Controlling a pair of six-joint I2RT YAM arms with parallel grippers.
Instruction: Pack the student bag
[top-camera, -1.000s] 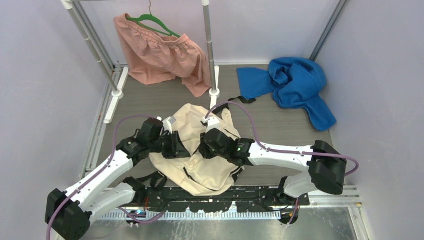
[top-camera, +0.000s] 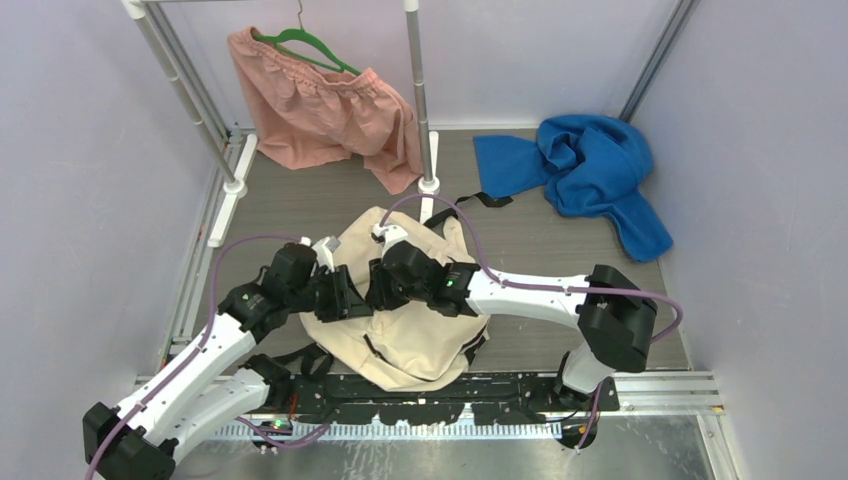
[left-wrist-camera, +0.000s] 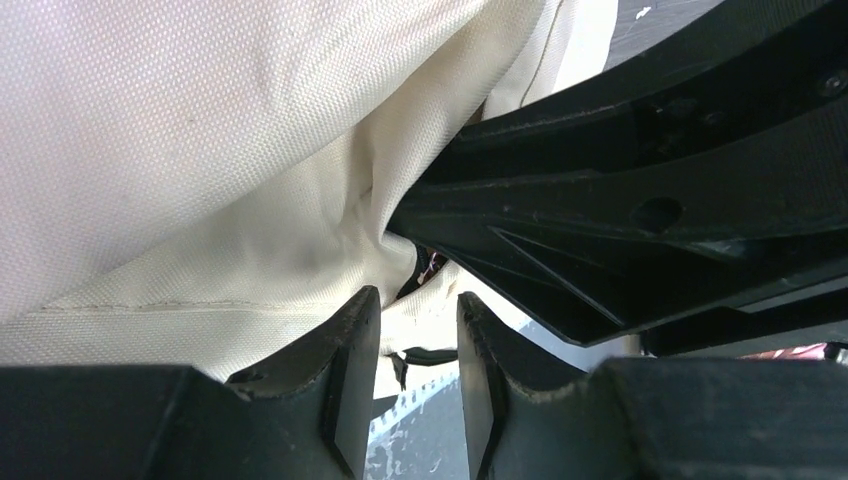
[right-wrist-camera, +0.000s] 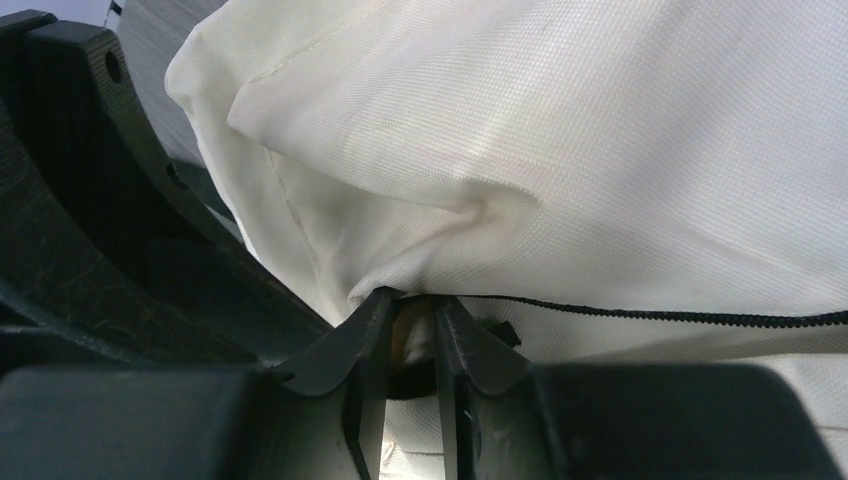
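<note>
The cream bag (top-camera: 400, 355) lies rumpled on the floor beneath both arms. My left gripper (top-camera: 350, 305) and right gripper (top-camera: 380, 290) are close together over it. In the left wrist view, my left fingertips (left-wrist-camera: 415, 310) stand apart in front of bag fabric (left-wrist-camera: 200, 150), with the other gripper's black body pushed into a fold. In the right wrist view, a black zipper (right-wrist-camera: 680, 317) crosses the bag, and my right fingertips (right-wrist-camera: 415, 315) sit slightly apart at a dark opening under the fabric edge. Whether anything is between them is unclear.
Pink shorts (top-camera: 320, 120) hang on a green hanger at the back left. A blue cloth (top-camera: 590, 170) lies at the back right. Black straps stick out from the bag. Bare floor shows around the bag.
The right arm has moved left and slightly toward the back, closer to my left gripper. The left arm has shifted slightly left. The bag is nearly unchanged.
</note>
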